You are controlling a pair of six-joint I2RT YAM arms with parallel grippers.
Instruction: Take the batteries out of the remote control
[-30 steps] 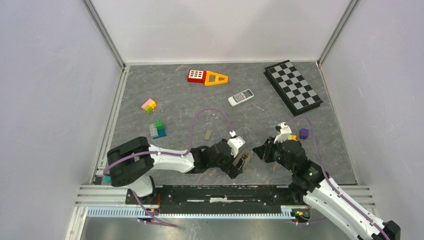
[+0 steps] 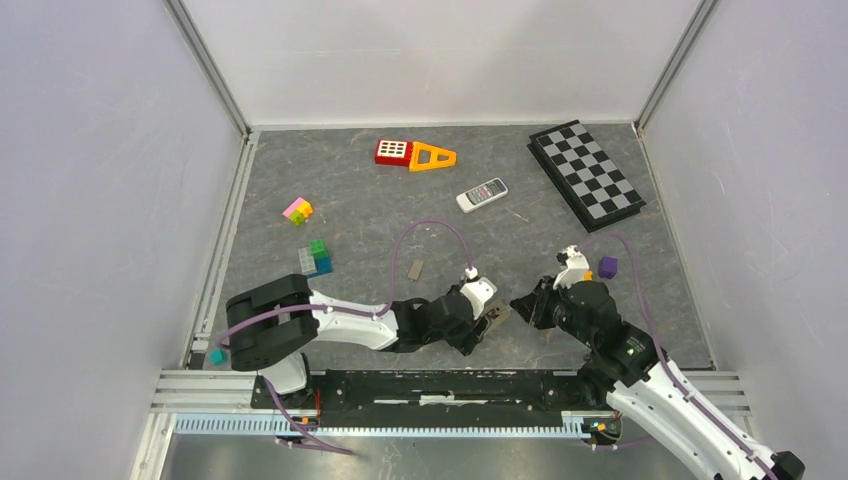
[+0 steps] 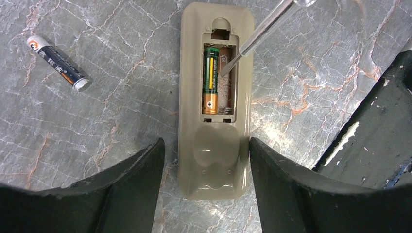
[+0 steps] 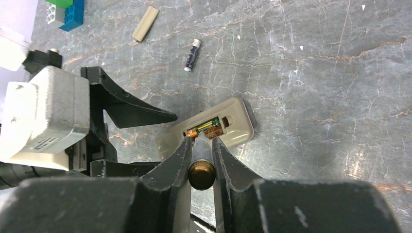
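The grey-beige remote lies back up with its battery bay uncovered. One green-and-orange battery is in the bay; the slot beside it is empty. Off to the remote's side, a dark blue battery rests loose on the table. My left gripper straddles the remote's lower half, fingers part open: one finger is at its right edge, and a gap shows on the other side. Gripped in my right gripper is a clear pointed tool with a brass-coloured end. Its tip reaches over the empty slot, beside the battery; contact is unclear.
The loose battery cover lies beyond the blue battery. A white remote, toy bricks and a chessboard box are farther back. Open table lies between them. The left gripper stands close to the tool.
The left gripper has shifted a little right and toward the front edge, near the remote. The right arm has moved only slightly to the right.
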